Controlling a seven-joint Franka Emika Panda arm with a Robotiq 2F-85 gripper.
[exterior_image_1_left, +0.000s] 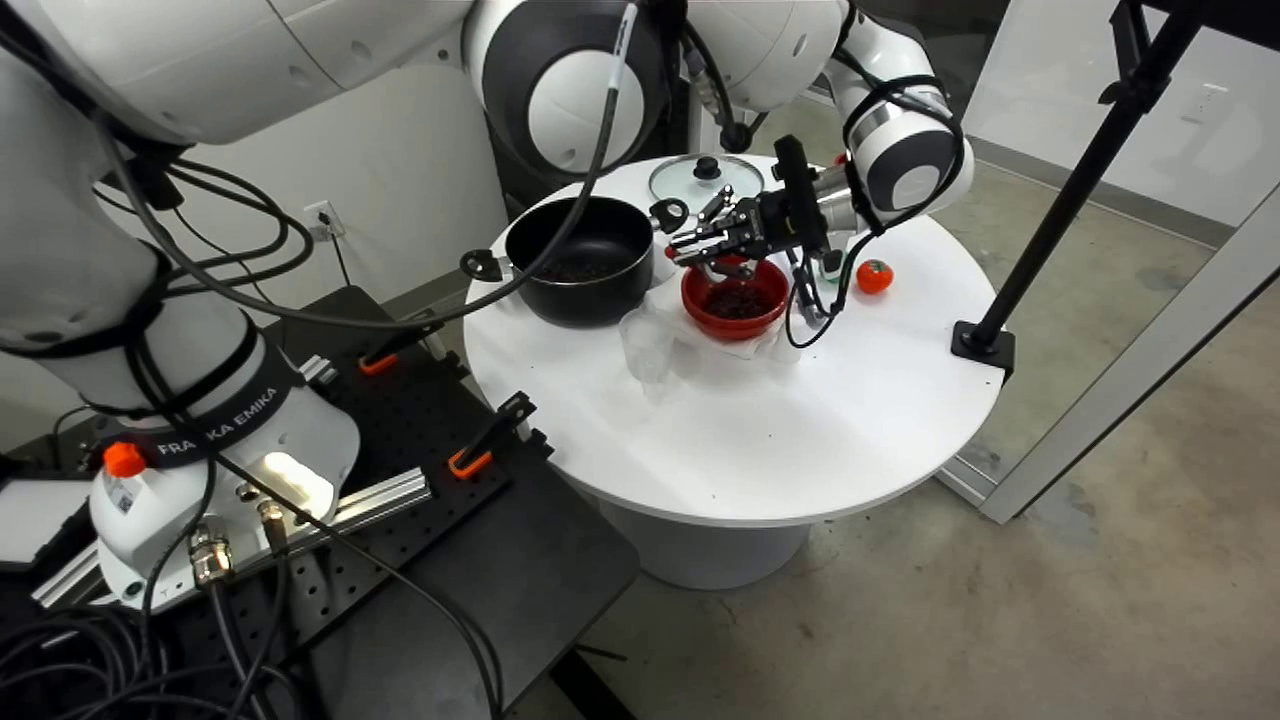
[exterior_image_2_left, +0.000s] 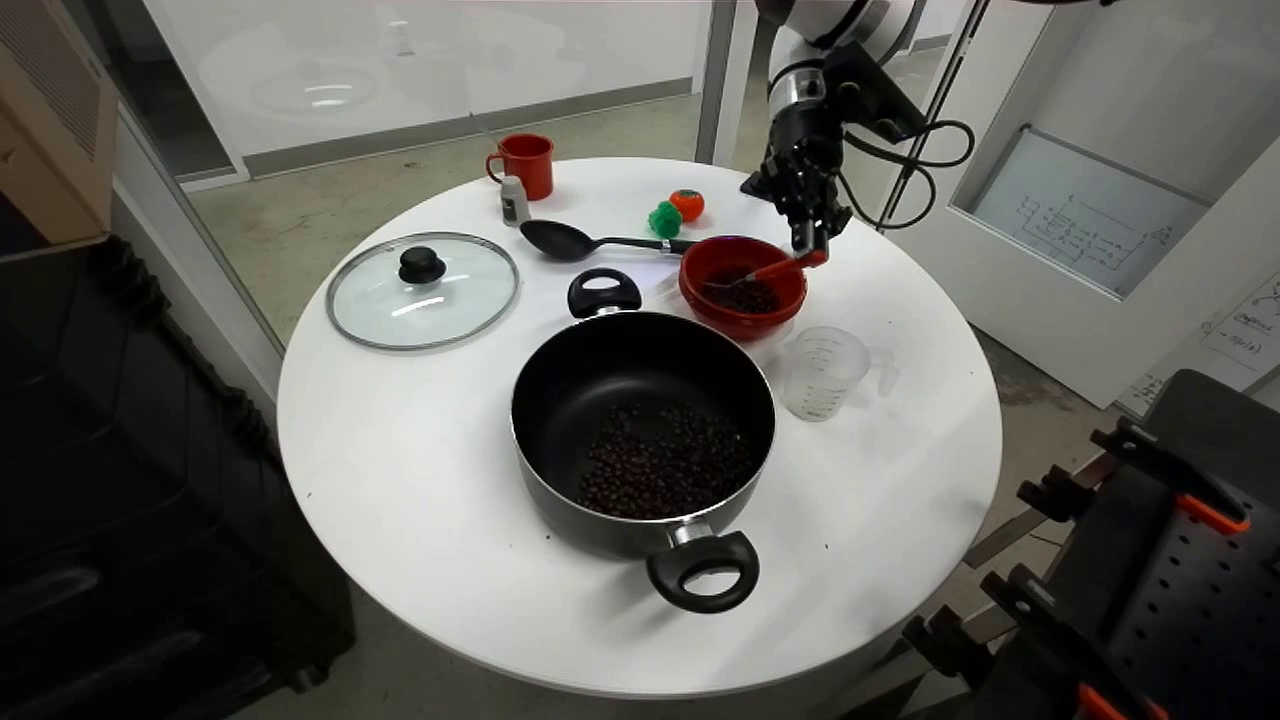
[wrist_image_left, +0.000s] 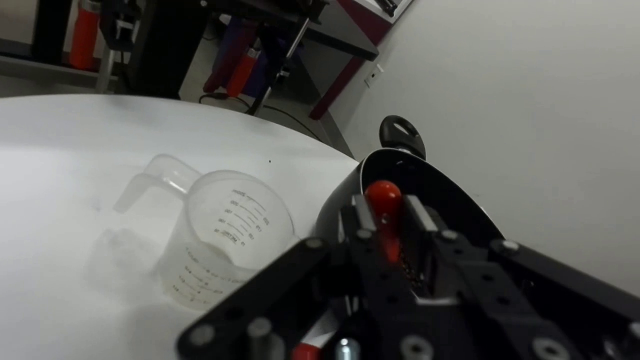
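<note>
My gripper is over the right side of the red bowl, shut on the red handle of a utensil. The handle slants down leftward, and its pale far end reaches into the bowl among dark beans; that end's shape is hard to make out. In the wrist view the handle's rounded red end shows between the fingers. A black pot stands nearby with many dark beans spread over part of its bottom.
Close to bowl and pot stands a clear measuring cup. Around them are a black spoon, a glass lid, a red mug, a small shaker, a tomato and something green. The table's front is clear.
</note>
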